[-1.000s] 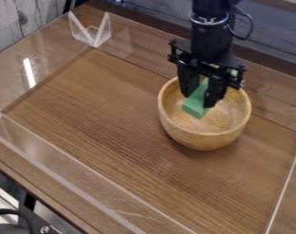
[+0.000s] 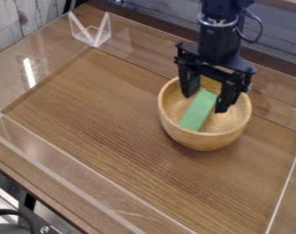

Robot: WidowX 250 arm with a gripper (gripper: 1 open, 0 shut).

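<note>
A round tan bowl [image 2: 231, 131] sits on the wooden table, right of centre. A green block [image 2: 199, 111] lies inside it. The black gripper [image 2: 214, 79] is over the bowl, open, its two fingers spread to either side above the block, with nothing held between them.
The wooden table [image 2: 89, 137] is clear to the left and front of the bowl. A clear plastic object [image 2: 92, 30] stands at the back left by the table's edge. A black cable or part lies at the bottom-left corner.
The gripper has opened and its fingers now stand wide apart. The green block, earlier up between the fingers, now lies lower and further left in the bowl, released.
</note>
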